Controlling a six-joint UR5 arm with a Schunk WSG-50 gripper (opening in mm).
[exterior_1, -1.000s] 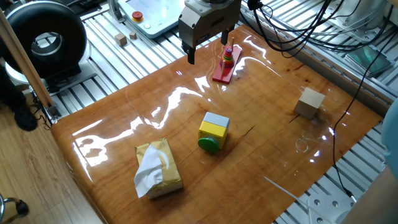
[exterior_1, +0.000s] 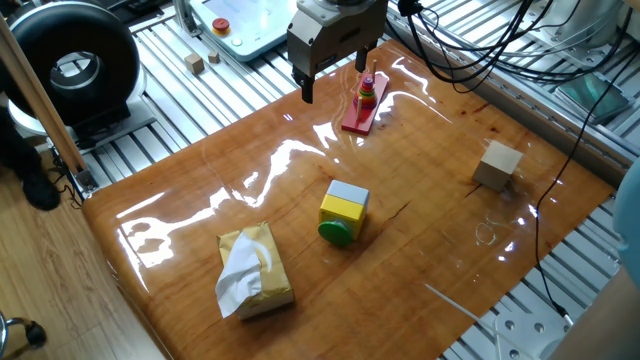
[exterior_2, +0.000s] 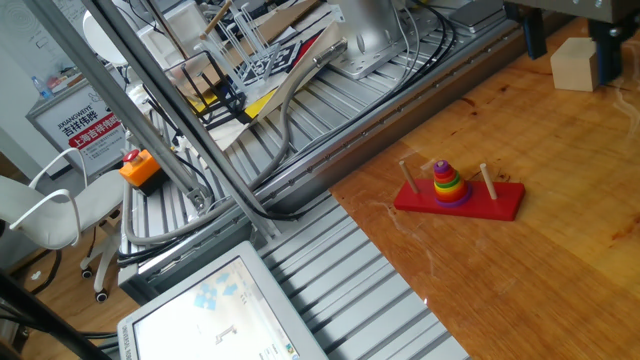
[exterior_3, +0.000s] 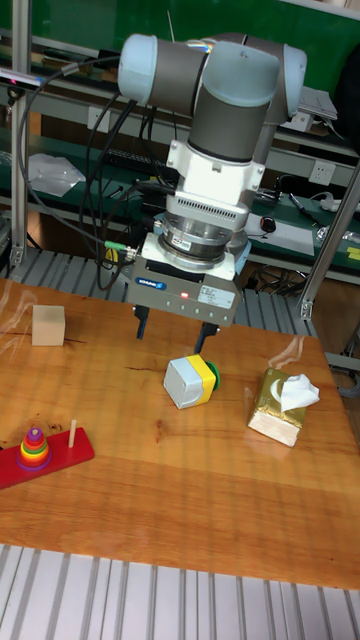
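My gripper (exterior_1: 335, 78) hangs above the table with its two dark fingers wide apart, open and empty. In exterior view 3 the gripper (exterior_3: 170, 337) is seen from the front, with nothing between the fingertips. A red board (exterior_2: 470, 203) bears a cone of coloured rings (exterior_2: 449, 184) around its middle, with a bare wooden peg near each end. Around the table's middle lies a yellow and grey block (exterior_1: 343, 207) with a green round part (exterior_1: 335, 233) on one side. A plain wooden cube (exterior_1: 497, 165) sits apart from it. A gold tissue pack (exterior_1: 268, 285) has a white tissue sticking out.
The wooden table (exterior_1: 170, 235) has bare room between these objects. Metal slatted rails (exterior_3: 160, 608) run along its edges. Black cables (exterior_1: 475, 60) hang near the arm, and a tablet-like panel (exterior_2: 215, 320) lies off the table.
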